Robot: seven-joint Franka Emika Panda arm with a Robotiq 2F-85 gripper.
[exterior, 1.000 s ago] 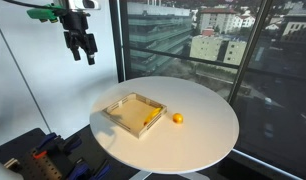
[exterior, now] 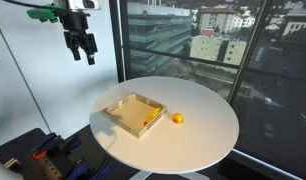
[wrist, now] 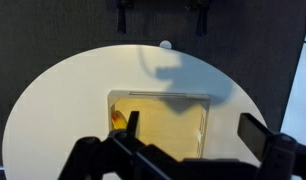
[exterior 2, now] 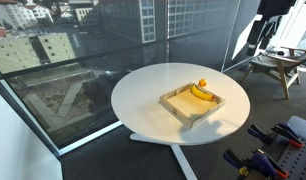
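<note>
High above the left side of the round table, my gripper point(exterior: 83, 58) points down with its fingers spread apart and nothing visible between them. In the wrist view the gripper also shows a wide gap, with the tray behind it. A shallow, light wooden tray point(exterior: 111, 107) rests on the table. Yellow banana point(exterior 2: 202, 93) lies inside the tray along one side; the wrist view shows part of the banana point(wrist: 119, 120) at the tray's left. Outside the tray, an orange fruit point(exterior: 178, 118) sits on the bare tabletop.
The white round table point(exterior: 198, 145) is otherwise clear, with wide free room around the tray. Large windows point(exterior: 173, 45) stand behind it. A wooden chair point(exterior 2: 278, 75) is off to the right in exterior view 2.
</note>
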